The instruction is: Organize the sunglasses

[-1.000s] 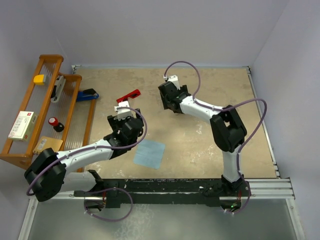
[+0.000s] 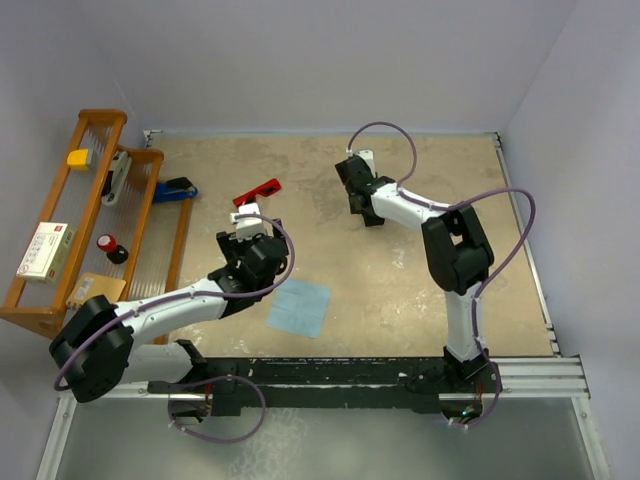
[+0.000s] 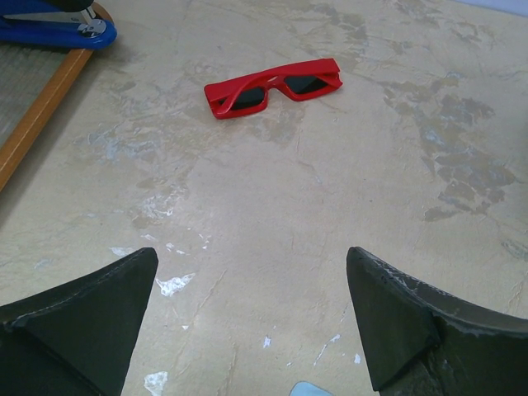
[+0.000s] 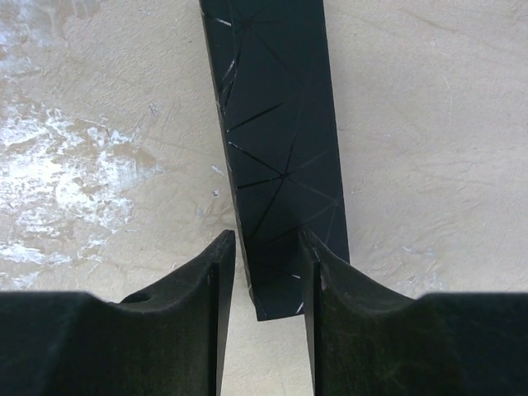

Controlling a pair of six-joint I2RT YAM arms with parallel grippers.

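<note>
Red sunglasses [image 3: 272, 85] with dark lenses lie folded on the table, beyond my left gripper, which is wide open and empty. A long black case [image 4: 285, 157] lies flat in the right wrist view, faint scratch-like lines across its top. My right gripper hovers over the case's near end, its fingers part open. The left fingertip is by the case's left edge and the right one overlaps its top; whether either touches, I cannot tell. From above, the right gripper hides most of the case [image 2: 372, 220].
On the left stands a wooden rack [image 2: 150, 235] holding a white box [image 2: 46, 251], a stapler [image 2: 116, 174] and other items. A blue stapler [image 2: 176, 190] sits by its right rail. A light blue cloth [image 2: 299, 307] lies front centre. The table's right side is clear.
My right gripper has moved to the right and turned over the black case, and its fingers have drawn closer together. The left arm and the red sunglasses have stayed put.
</note>
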